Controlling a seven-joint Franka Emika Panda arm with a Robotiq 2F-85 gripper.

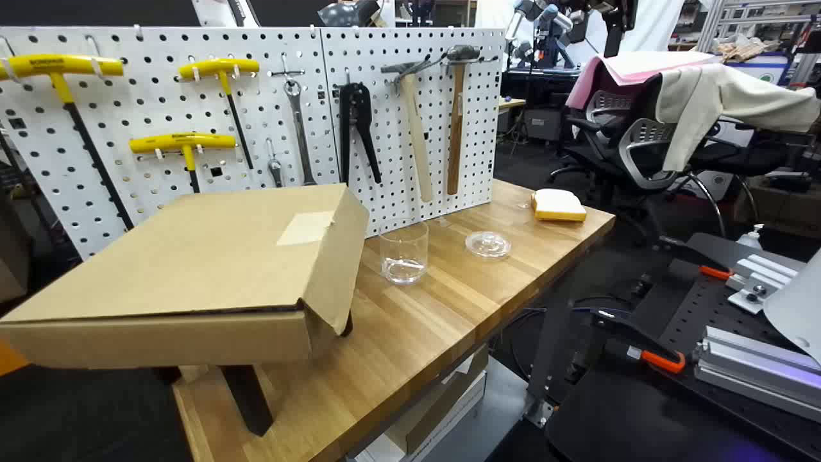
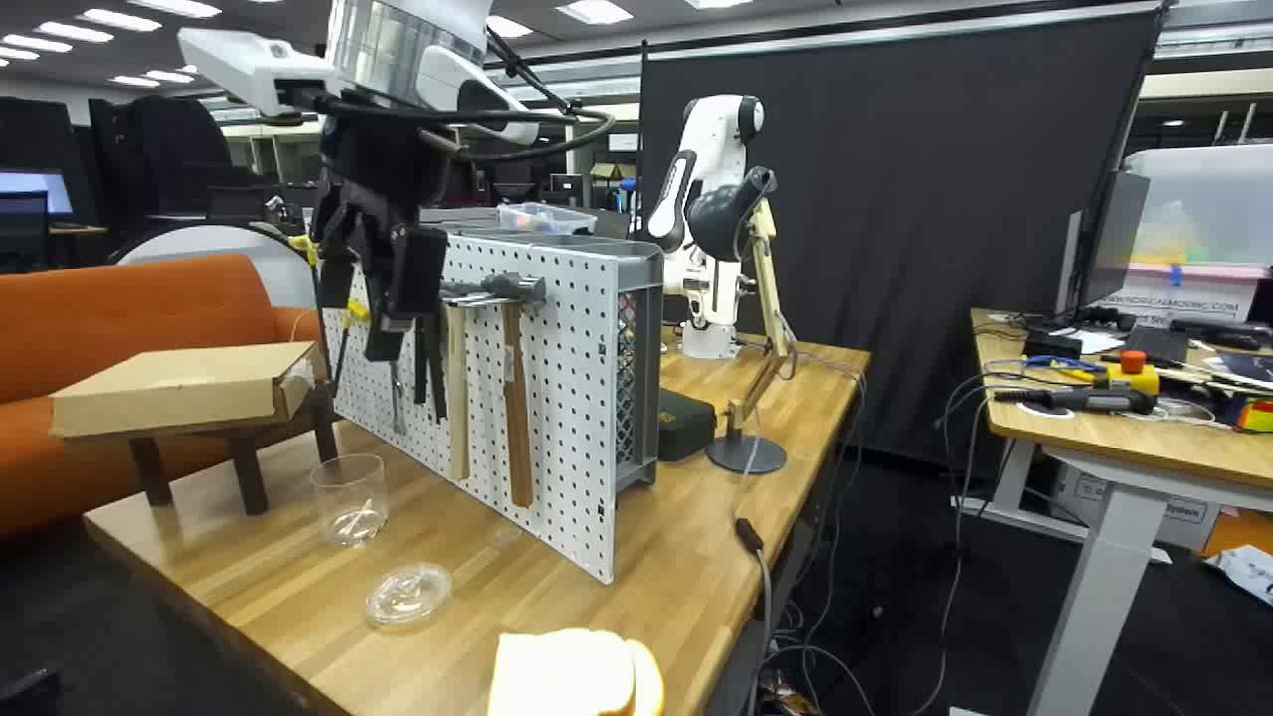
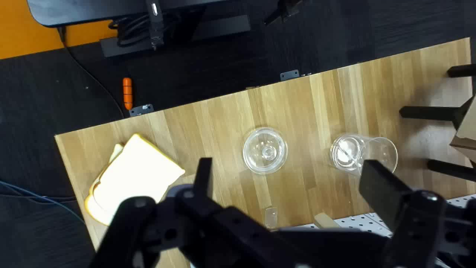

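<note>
My gripper is open, its two dark fingers spread wide with nothing between them. It hangs high above the workbench (image 3: 294,107), pointing down in exterior view 2. Below it on the wood lies a round clear lid (image 3: 265,151) with a small knob. A clear glass jar (image 1: 404,253) stands upright and uncovered, with something small and whitish inside at the bottom. Bread slices (image 3: 136,172) lie at one end of the bench, beyond the lid from the jar. A small clear piece (image 3: 270,217) rests near the pegboard.
A white pegboard (image 2: 561,418) with hanging hammers, wrenches and yellow-handled tools runs along the bench. A cardboard box (image 1: 231,246) sits on dark legs past the jar. Bare wood surrounds the lid; the bench's front edge is open.
</note>
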